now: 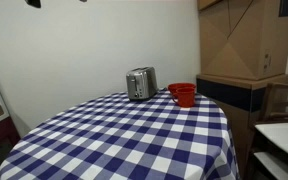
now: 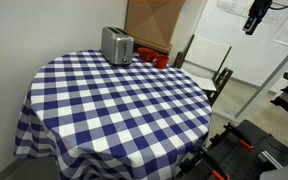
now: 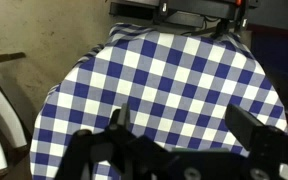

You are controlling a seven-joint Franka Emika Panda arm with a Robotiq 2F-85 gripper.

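High above the table, my gripper [image 2: 249, 28] hangs at the upper right of exterior view 2. Its two dark fingers stand wide apart in the wrist view, and only the blue-and-white checked tablecloth [image 3: 169, 85] shows between them; the gripper is open and empty. A silver toaster [image 1: 141, 84] stands at the far side of the table. Beside it is a red cup [image 1: 185, 95], with a second red vessel [image 2: 147, 53] close by, partly hidden behind the cup in exterior view 1. Neither toaster nor red vessels appear in the wrist view.
Most of the checked table [image 2: 114, 105] is bare. Brown cardboard [image 1: 242, 40] rises behind the red vessels. A chair [image 2: 206, 75] stands beyond the table, and a white surface [image 1: 284, 138] lies to the right in exterior view 1.
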